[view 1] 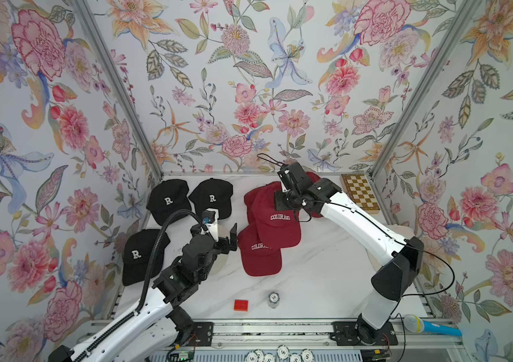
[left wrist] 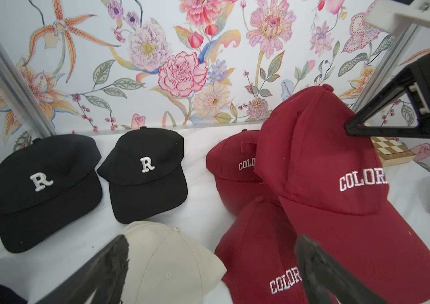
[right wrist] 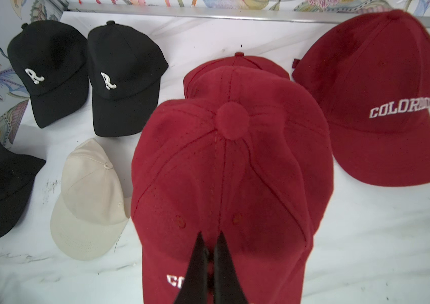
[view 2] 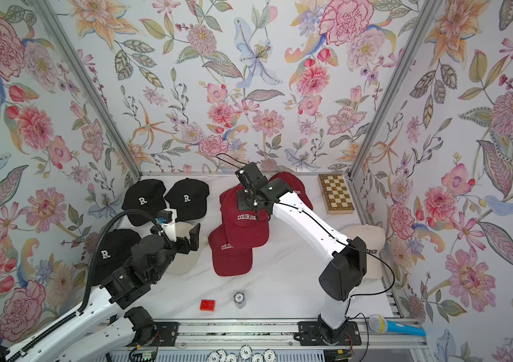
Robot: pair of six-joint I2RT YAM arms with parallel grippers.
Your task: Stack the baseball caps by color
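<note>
A red COLORADO cap [left wrist: 321, 157] hangs tilted above the table, its crown cloth pinched in my right gripper, which is shut. Beneath it lies another red cap [view 1: 262, 262], partly covered in the top left view. A third red cap [left wrist: 232, 169] sits behind these, and one more red cap [right wrist: 376, 101] is to their right. My left gripper stands open and empty, above a beige cap [right wrist: 90, 200] left of the red ones. Black R caps [view 1: 167, 202] lie apart on the left. Another beige cap [view 2: 368, 238] is at the right.
A chessboard [view 2: 336, 193] occupies the back right corner. Near the front edge are a small red block [view 1: 240, 305] and a round grey piece [view 1: 274, 298]. The table's front right middle is clear.
</note>
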